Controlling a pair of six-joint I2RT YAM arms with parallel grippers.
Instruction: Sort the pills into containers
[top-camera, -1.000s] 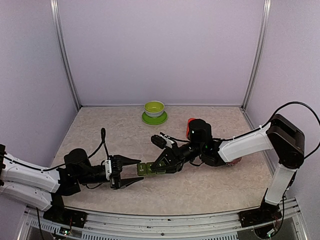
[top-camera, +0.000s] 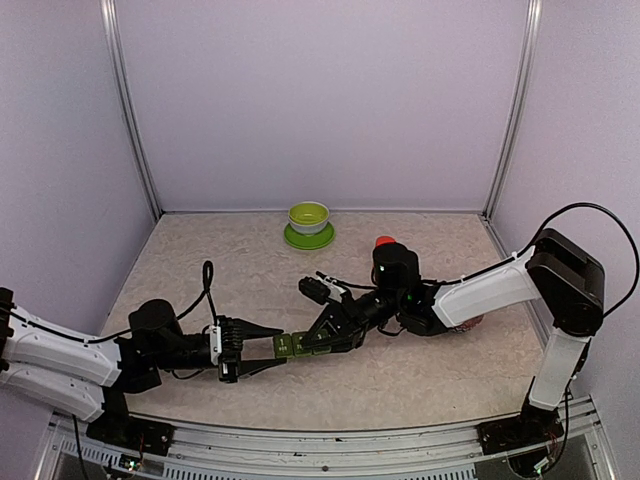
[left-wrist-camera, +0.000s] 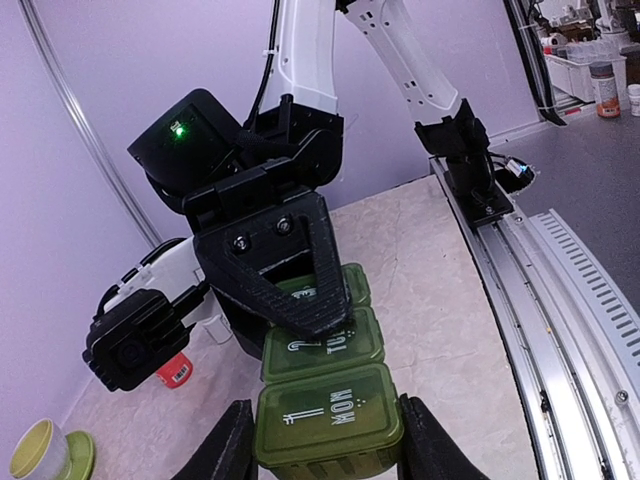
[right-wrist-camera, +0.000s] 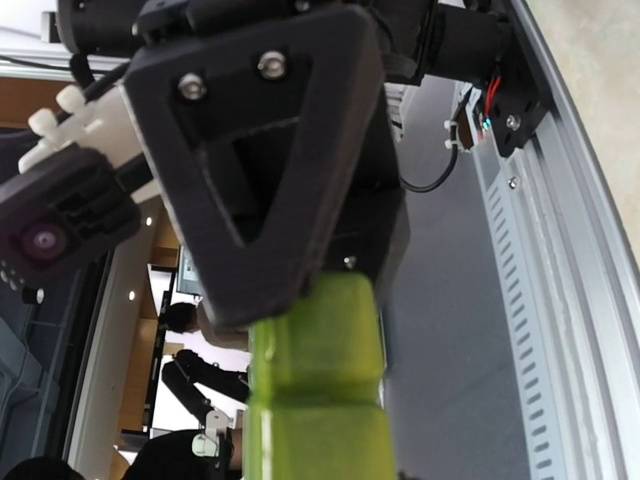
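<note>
A green pill organizer (top-camera: 286, 345) is held level above the table between both grippers, its lids marked with days, "MON" nearest in the left wrist view (left-wrist-camera: 325, 415). My left gripper (top-camera: 278, 345) is shut on its left end, a finger at each side of the MON compartment. My right gripper (top-camera: 328, 337) is shut on the organizer farther along, its black finger (left-wrist-camera: 280, 285) lying over the lids. In the right wrist view the organizer (right-wrist-camera: 315, 340) shows as translucent green. Any pills inside cannot be made out.
A green bowl (top-camera: 309, 212) sits on a green plate (top-camera: 297, 240) at the back centre. A red object (top-camera: 385, 241) stands behind the right arm, mostly hidden. The table (top-camera: 210, 260) is clear at the back left. A metal rail (top-camera: 330, 435) runs along the front edge.
Both arms have shifted very slightly lower in the top view, with the organizer between them. The bowl and plate are unchanged.
</note>
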